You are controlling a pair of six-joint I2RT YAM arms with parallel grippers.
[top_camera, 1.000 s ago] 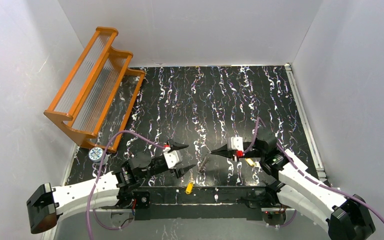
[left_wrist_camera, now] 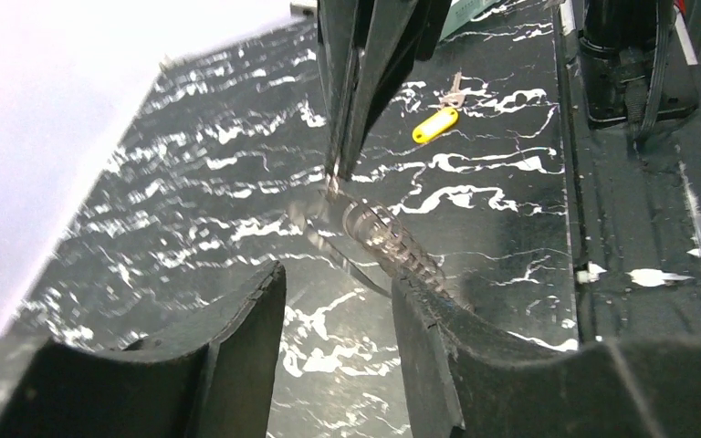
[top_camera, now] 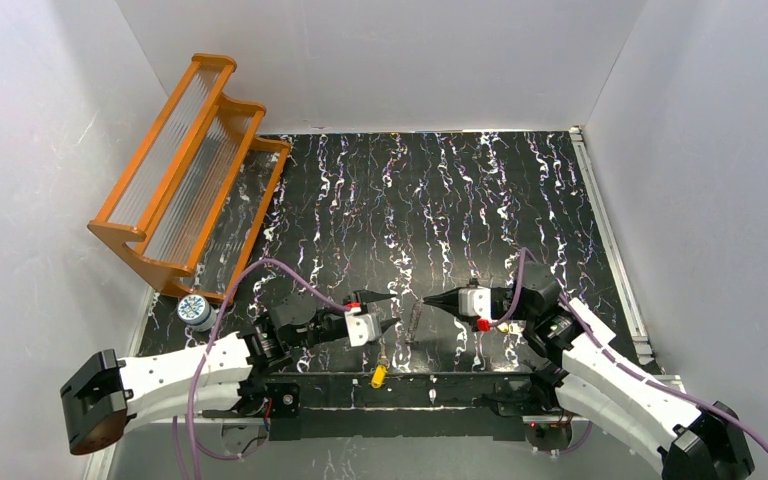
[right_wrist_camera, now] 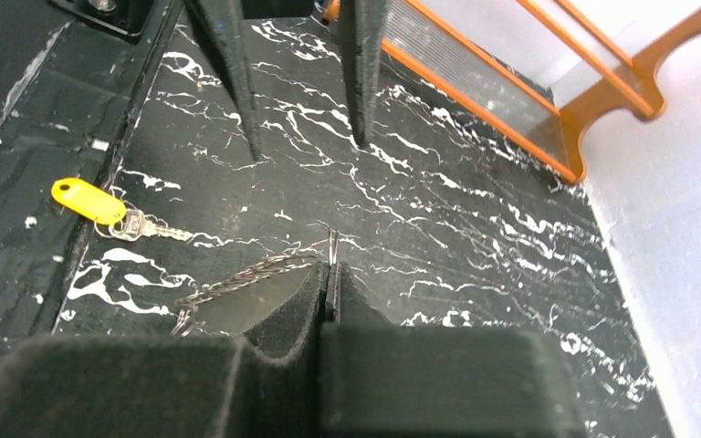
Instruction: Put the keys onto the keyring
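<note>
A thin metal keyring [right_wrist_camera: 237, 278], looking like a twisted wire loop, hangs from the tips of my right gripper [top_camera: 426, 300], which is shut on it. In the left wrist view the keyring [left_wrist_camera: 388, 235] is blurred, and part of it reaches toward my left gripper. That gripper is part open, facing the ring, its fingers apart and seemingly gripping nothing. A key [right_wrist_camera: 137, 224] with a yellow tag [right_wrist_camera: 88, 201] lies by the table's front edge. Another key [left_wrist_camera: 454, 91] with a yellow tag [left_wrist_camera: 435, 125] lies on the right side, near the right arm.
An orange wooden rack [top_camera: 185, 180] stands at the back left, and a small round white-and-blue container [top_camera: 196, 311] sits at its near end. The middle and back of the dark marbled table [top_camera: 440, 200] are otherwise clear. Purple cables run along both arms.
Over the last second my left gripper has moved toward the keyring and its fingers have drawn closer together. The keyring has swung about at the right gripper's tips, and the right arm has shifted slightly.
</note>
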